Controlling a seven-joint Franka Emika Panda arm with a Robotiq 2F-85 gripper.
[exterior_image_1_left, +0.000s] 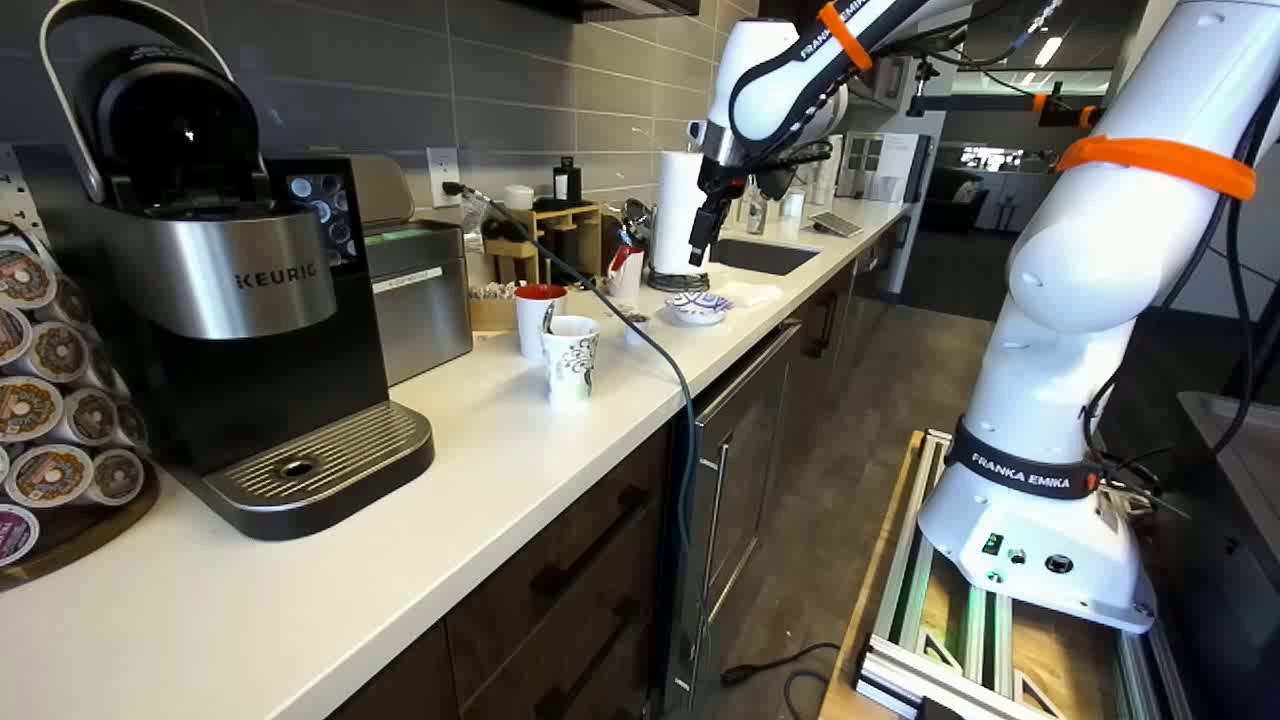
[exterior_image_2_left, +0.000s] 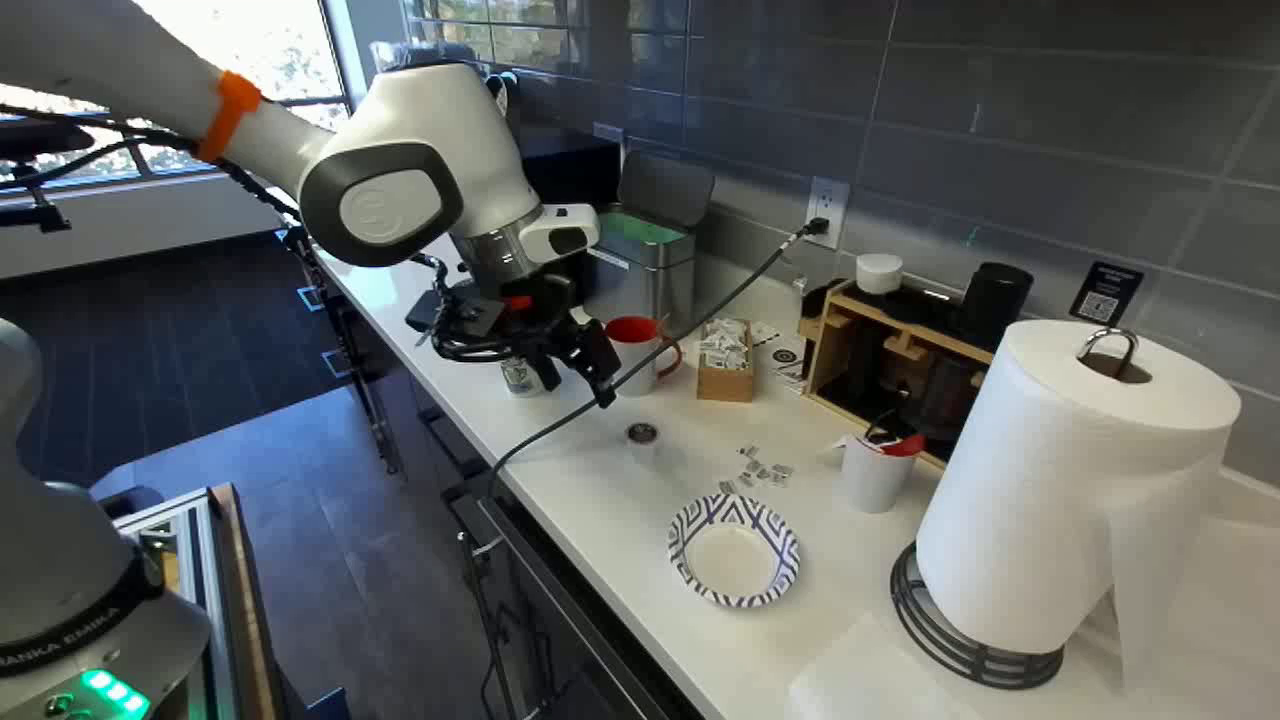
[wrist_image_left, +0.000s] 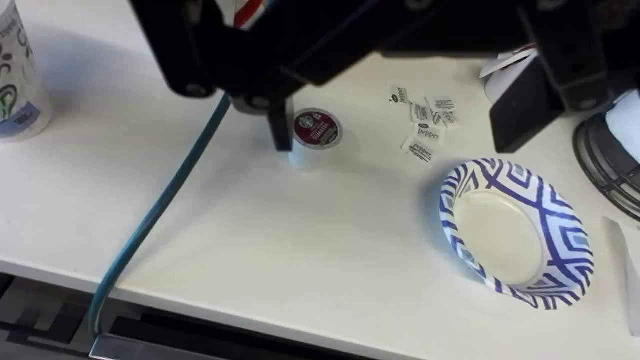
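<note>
My gripper hangs above the counter, open, its two dark fingers wide apart with nothing held. In the wrist view a white coffee pod with a dark red lid stands below, close to the left finger and partly covered by it. To the right a paper bowl with a blue and white pattern lies empty. Several pepper packets are scattered between pod and bowl, farther back. From exterior view 2, the gripper appears near the cable, with a patterned paper cup partly hidden behind it.
A cable runs from the wall outlet across the counter and over its front edge. A red-lined mug, a packet box and a paper towel roll stand around. In exterior view 1, the Keurig machine is at the near end. Bare counter lies before the pod.
</note>
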